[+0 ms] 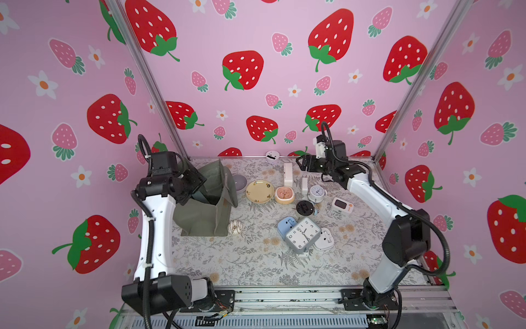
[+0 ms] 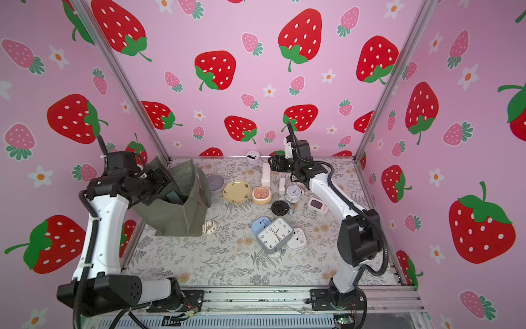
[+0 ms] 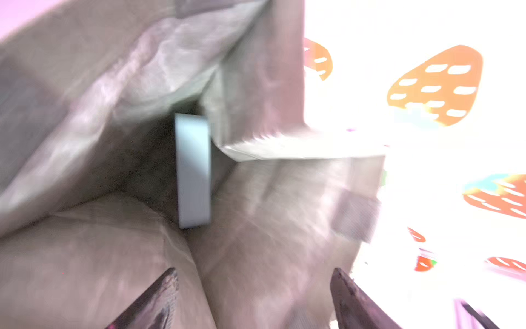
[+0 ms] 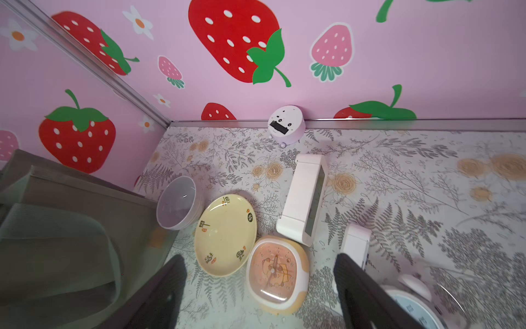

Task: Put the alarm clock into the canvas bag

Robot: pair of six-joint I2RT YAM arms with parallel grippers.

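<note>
The grey-green canvas bag [image 1: 211, 216] stands at the left, a pale rectangular object [image 3: 193, 170] inside it. My left gripper is open over the bag's mouth with nothing between its fingers. My right gripper [image 1: 304, 163] hangs above the back middle, its fingers apart and empty over several clocks: a white oblong one [image 4: 300, 194], a pink-faced square one [image 4: 276, 274] and a round white one [image 1: 316, 193], with a large square grey one [image 1: 302, 234] nearer the front. A small round white device [image 4: 286, 123] sits at the back wall.
A cream plate [image 1: 259, 192] and lavender bowl [image 1: 239, 182] stand right of the bag. A blue device [image 2: 258, 224] lies under the grey clock, and a white timer [image 1: 342, 206] lies at the right. The front of the table is mostly clear.
</note>
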